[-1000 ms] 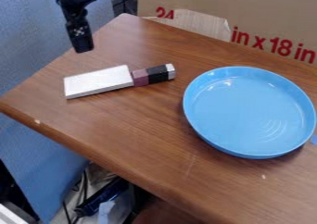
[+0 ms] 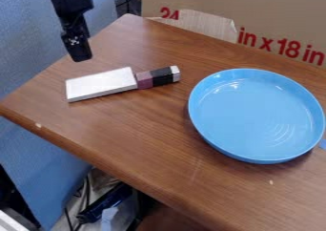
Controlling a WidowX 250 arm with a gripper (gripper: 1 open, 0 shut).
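Observation:
My black gripper [image 2: 78,46] hangs at the upper left, above and left of a flat object with a white blade-like part and a dark, pinkish handle [image 2: 158,77], which lies on the wooden table [image 2: 140,130]. Whether the gripper is open or shut is not clear. A light blue round plate [image 2: 254,115] sits to the right of that object.
A cardboard box [image 2: 254,15] stands along the back edge. The table's left edge drops to a blue surface and clutter below. The front middle of the table is clear.
My gripper has shifted slightly left and down since a second ago. The objects on the table have not moved.

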